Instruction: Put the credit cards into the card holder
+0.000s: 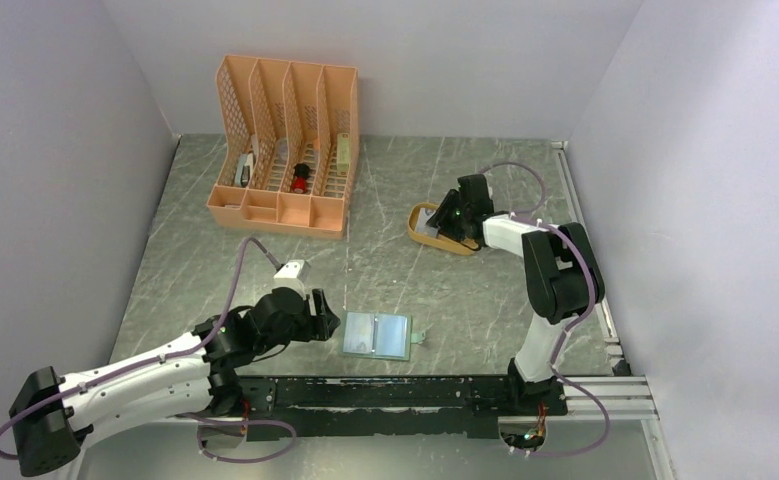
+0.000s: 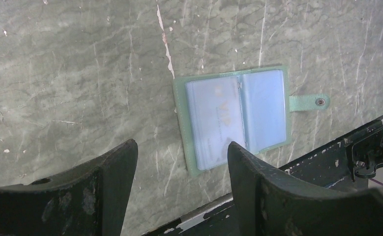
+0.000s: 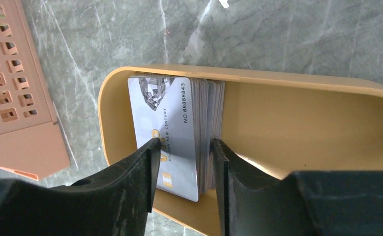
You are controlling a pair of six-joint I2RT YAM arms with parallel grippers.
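A stack of white credit cards (image 3: 167, 123) stands leaning at the left end of a tan oval box (image 3: 297, 78). My right gripper is down in that box, fingers part open, one tip over the front card's face and the other at the stack's right edge; whether it grips any card cannot be told. The open mint card holder (image 2: 214, 118) with clear sleeves lies flat near the front table edge. My left gripper hangs open beside and above it, with nothing between its fingers.
A peach organizer (image 1: 295, 215) with small items in its slots stands at the back left. The grey table (image 1: 465, 300) is clear between the box and the holder. Walls close in on both sides.
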